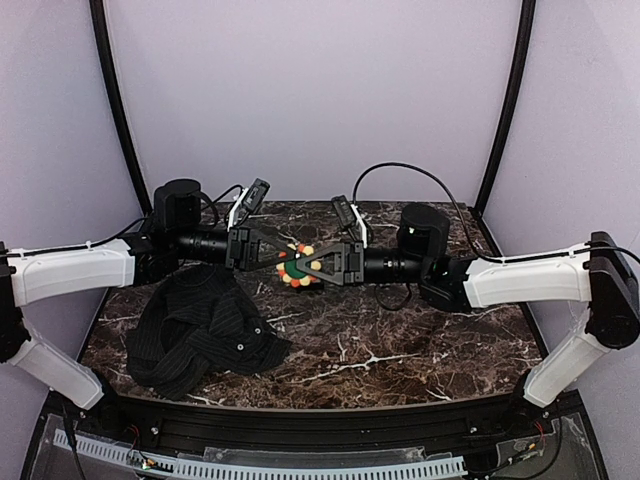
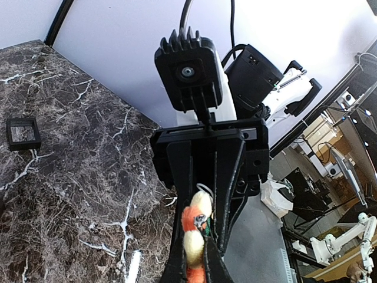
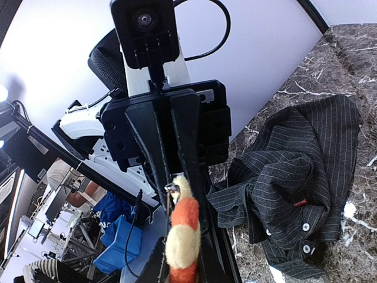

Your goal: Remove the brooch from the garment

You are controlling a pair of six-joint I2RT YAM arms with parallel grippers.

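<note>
A round felt brooch (image 1: 298,271), green-centred with orange and cream petals, is held in mid-air between both grippers. My left gripper (image 1: 285,250) and my right gripper (image 1: 304,264) meet at it from either side, both shut on it. The brooch (image 2: 193,244) appears edge-on in the left wrist view, with a metal clasp near its top; the right wrist view shows the same brooch (image 3: 183,236) and clasp. The dark pinstriped garment (image 1: 205,335) lies crumpled on the left of the table, apart from the brooch.
The marble table (image 1: 420,360) is clear in front on the right. A small black square frame (image 2: 23,134) lies on the table, mostly hidden in the top view. Dark rails and wall panels edge the workspace.
</note>
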